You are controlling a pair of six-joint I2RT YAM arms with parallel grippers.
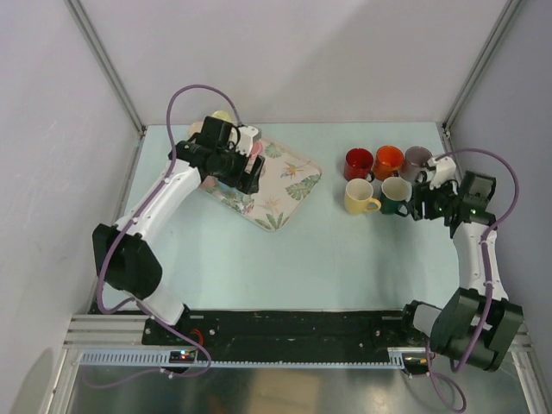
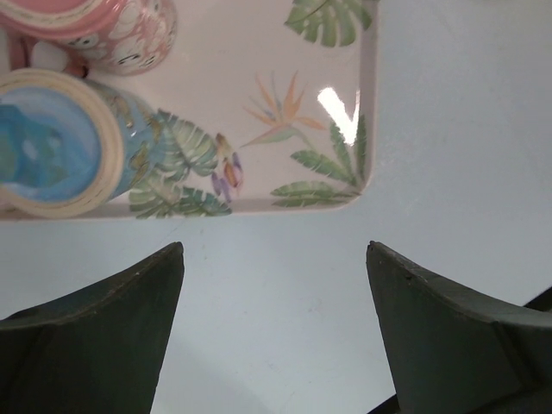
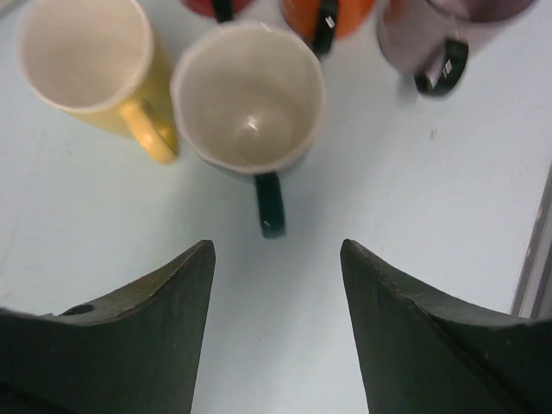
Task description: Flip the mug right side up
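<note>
A dark green mug (image 3: 246, 99) stands upright with its white interior showing and its handle toward my right gripper, which is apart from it, fingers spread with nothing between them. In the top view the green mug (image 1: 393, 194) is right of the yellow mug (image 1: 358, 198). My left gripper hangs open over the lower-right edge of the floral tray (image 2: 259, 155); a blue mug (image 2: 52, 147) and a pink one (image 2: 129, 34) lie in that tray.
Behind the green mug stand red (image 1: 358, 162), orange (image 1: 389, 159) and grey-purple (image 1: 418, 157) mugs. The middle and front of the table (image 1: 285, 267) are clear.
</note>
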